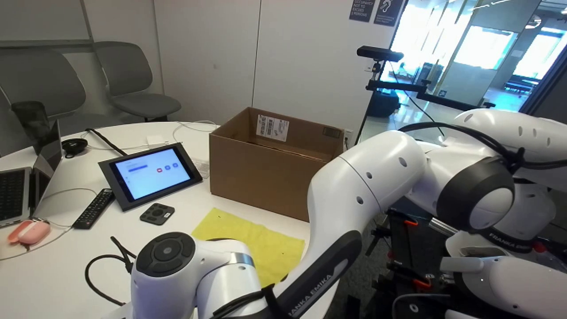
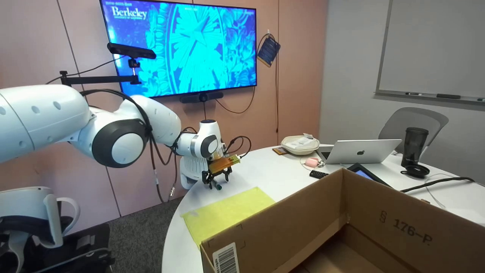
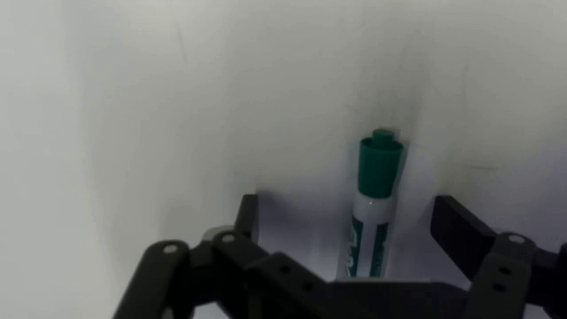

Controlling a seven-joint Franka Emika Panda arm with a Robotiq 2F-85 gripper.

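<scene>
A marker with a green cap and a white body lies on the white table in the wrist view. My gripper is open, its fingers on either side of the marker and neither visibly touching it. The marker sits nearer the right-hand finger, and its lower end is hidden behind the gripper. In exterior view 2 the gripper hangs low at the table's edge with the marker's green end beneath it. Exterior view 1 does not show the fingers; the arm hides that area.
A yellow cloth lies flat near the gripper. Beyond it stands an open cardboard box. A tablet, a black remote, a small black controller and a laptop occupy other parts of the table.
</scene>
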